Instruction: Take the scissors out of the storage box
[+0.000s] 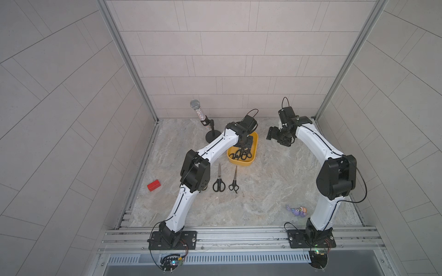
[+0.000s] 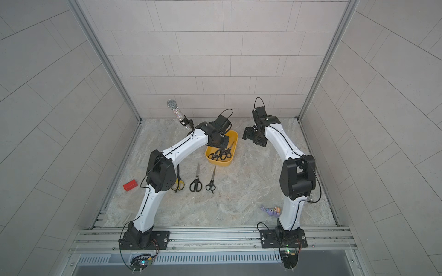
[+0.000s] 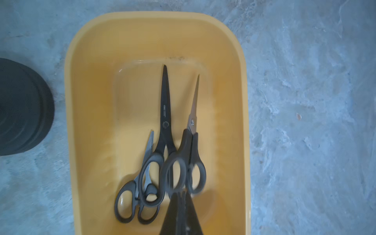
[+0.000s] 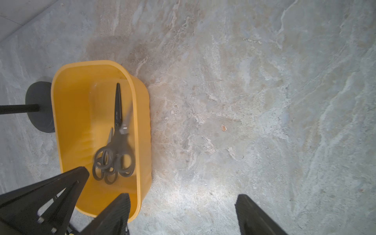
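A yellow storage box (image 3: pixel 94 78) holds several scissors: a black-bladed pair (image 3: pixel 165 109), a steel-bladed pair (image 3: pixel 192 121) and a smaller pair (image 3: pixel 125 188) near its lower left, overlapping at the handles. My left gripper is over the box at the handles, shut with nothing seen between its fingers. To the right of the box, my right gripper hangs above bare table, open and empty.
A microphone on a stand (image 1: pixel 212 135) stands left of the box. Scissors (image 1: pixel 219 184) lie on the table in front, with a red block (image 1: pixel 153 185) at left and a purple toy (image 1: pixel 297 211) at front right. The table right of the box is clear.
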